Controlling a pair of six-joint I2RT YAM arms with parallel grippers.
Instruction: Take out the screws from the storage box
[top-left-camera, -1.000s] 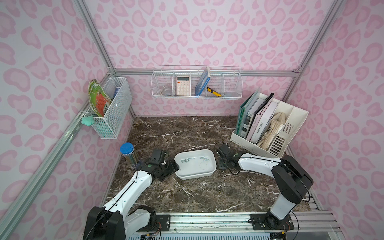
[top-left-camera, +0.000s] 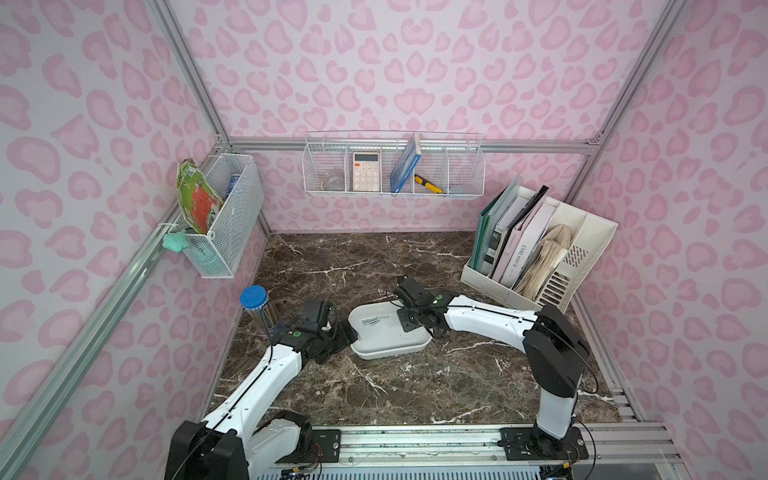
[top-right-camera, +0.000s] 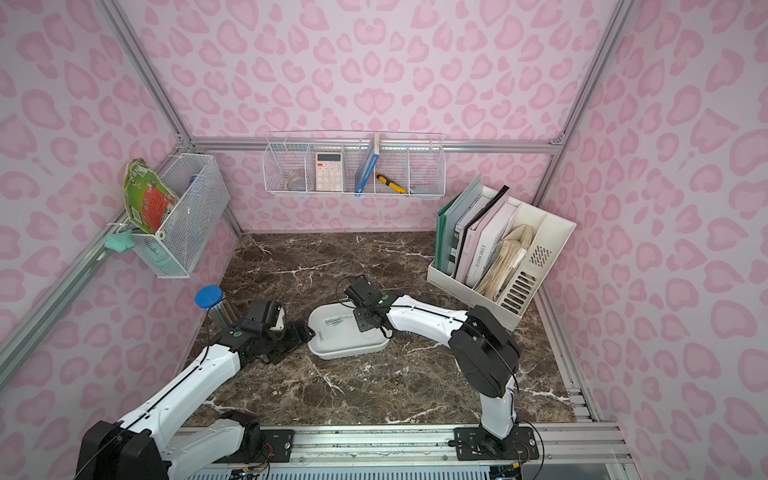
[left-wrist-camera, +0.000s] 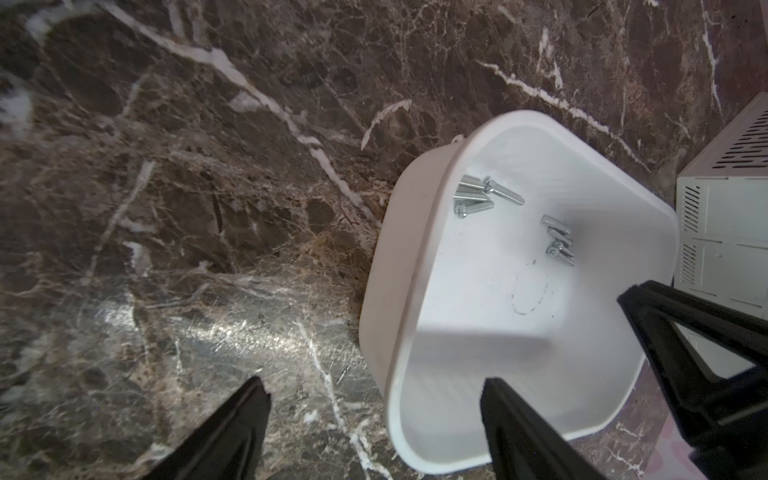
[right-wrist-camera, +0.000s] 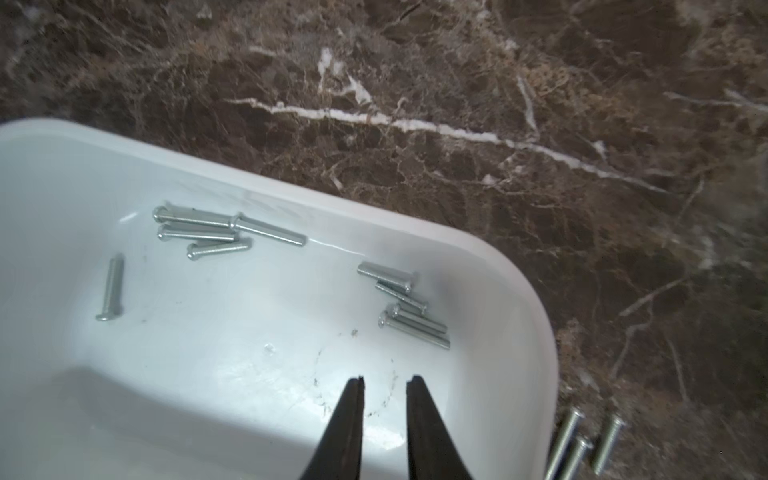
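The white storage box (top-left-camera: 389, 349) sits on the marble table between my arms. Loose metal screws lie in it: a back cluster (right-wrist-camera: 196, 232), a second group (right-wrist-camera: 412, 308) towards the right end and one single screw (right-wrist-camera: 112, 288). My right gripper is over the box's right part, fingers a little apart and nothing between them. In the left wrist view, my left gripper has its fingers on either side of the box's near wall (left-wrist-camera: 392, 320); whether they press on it cannot be told. Several screws (right-wrist-camera: 577, 448) lie on the table outside the box's right end.
A lidded jar (top-left-camera: 256, 300) with a blue top stands left of my left arm. Behind the right arm is a cream file holder (top-left-camera: 588, 240) with folders. A wire basket (top-left-camera: 320, 188) hangs on the back wall. Free table lies behind and in front of the box.
My right arm has swung left from beside the box's right end to above it, now covering the right group of screws in the top left view. The left arm and the box have stayed put.
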